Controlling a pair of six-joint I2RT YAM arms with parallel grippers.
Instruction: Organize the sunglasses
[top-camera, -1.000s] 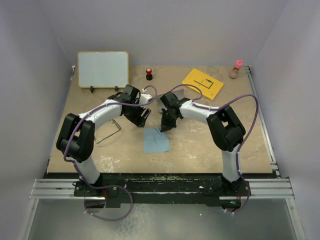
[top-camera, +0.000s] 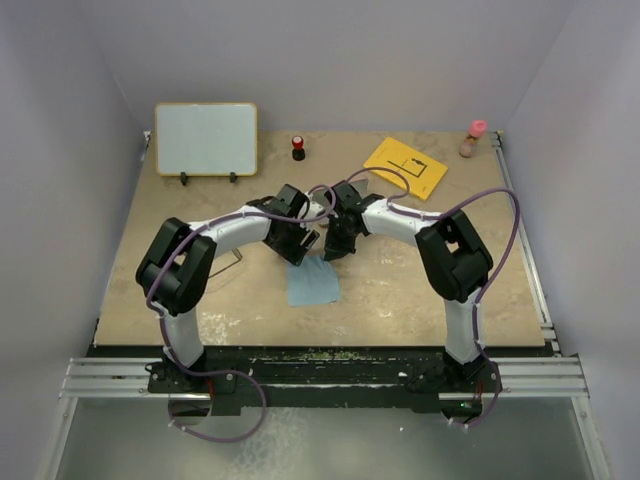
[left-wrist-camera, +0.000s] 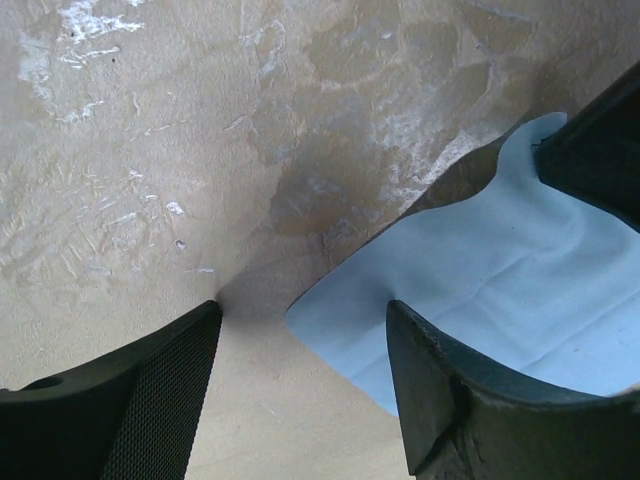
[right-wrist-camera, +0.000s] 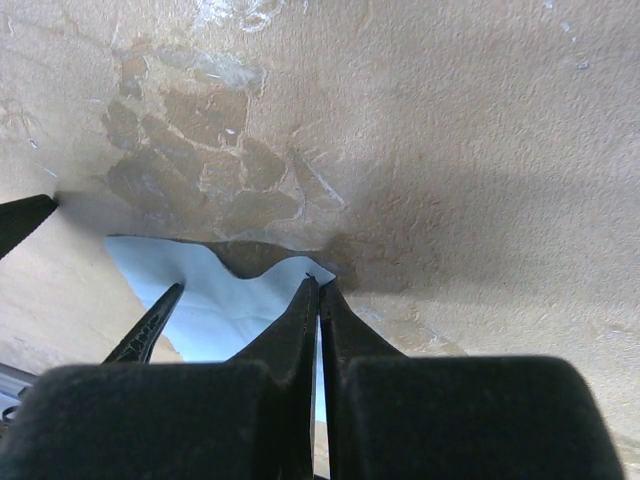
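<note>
A light blue cloth lies on the table below both grippers. My right gripper is shut on the cloth's upper corner, which is slightly lifted in the right wrist view. My left gripper stands open over the cloth's other upper corner, that corner between its fingers. A pair of sunglasses lies left of the cloth in the top view, partly hidden by the left arm.
A whiteboard stands at the back left, a small red-topped bottle at the back. A yellow envelope and a pink-capped bottle are at the back right. The front right of the table is clear.
My left gripper has moved right and down in the top view, from beside the sunglasses to over the cloth's corner. The right gripper is almost unchanged.
</note>
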